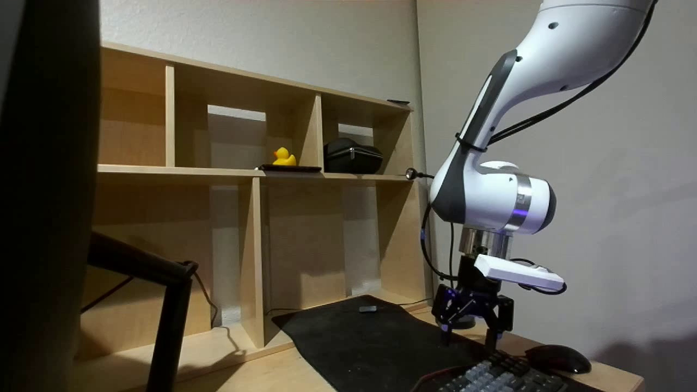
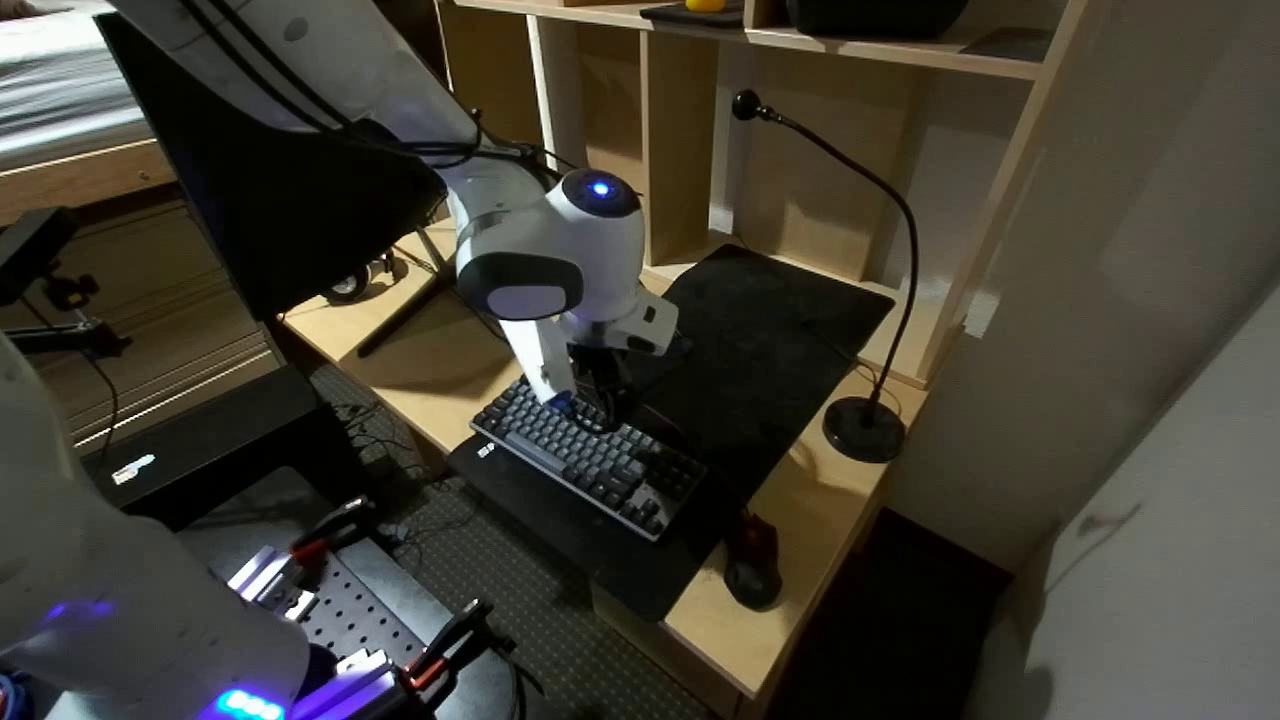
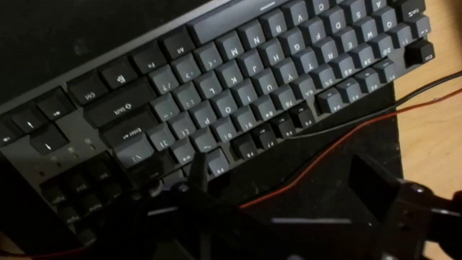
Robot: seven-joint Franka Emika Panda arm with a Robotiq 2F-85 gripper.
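My gripper (image 1: 467, 340) points down over the black desk mat, its two fingers set well apart and nothing held between them. In the wrist view the gripper spans the back edge of the keyboard (image 3: 234, 91), with a bare part of the mat and a red cable (image 3: 303, 177) seen between the fingers. One finger (image 3: 199, 171) overlaps the keyboard's rear keys, while the other finger (image 3: 374, 186) is over the mat. Contact with the keys cannot be judged. From above, the keyboard (image 2: 576, 462) lies beneath my arm.
A black mouse (image 2: 752, 564) sits right of the keyboard, and a black gooseneck lamp (image 2: 864, 428) stands farther back. Shelving behind holds a yellow duck (image 1: 284, 157) and a black case (image 1: 353, 157). A monitor (image 2: 276, 180) rises on the left. The far mat (image 2: 780, 312) is mostly clear.
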